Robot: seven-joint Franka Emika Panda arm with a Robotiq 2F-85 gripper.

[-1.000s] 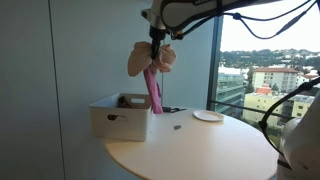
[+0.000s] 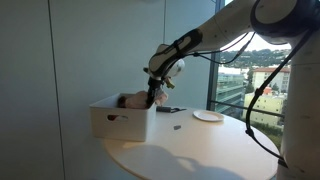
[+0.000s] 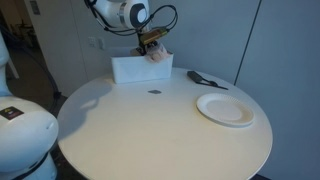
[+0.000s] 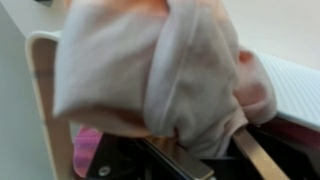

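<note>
A pale pink cloth (image 4: 150, 75) fills much of the wrist view, bunched up between the fingers of my gripper, which is shut on it. In exterior view 1 my gripper (image 2: 154, 92) is low at the right side of the white box (image 2: 124, 127), with the cloth (image 2: 136, 101) at the box's opening. Exterior view 2 shows part of the cloth (image 3: 157, 55) above the rim of the box (image 3: 130, 72). A brighter pink piece (image 4: 88, 150) shows beside the gripper in the wrist view; most of it is hidden.
A white plate (image 3: 226, 110) lies on the right of the round white table (image 3: 150, 135). Behind it is a dark utensil (image 3: 206, 80). A small dark flat object (image 3: 155, 92) rests in front of the box. The table's front and middle are clear.
Over the last second my gripper has come down from high above the box to its rim, bringing the cloth with it. The bright pink part that hung below no longer shows in exterior view 1.
</note>
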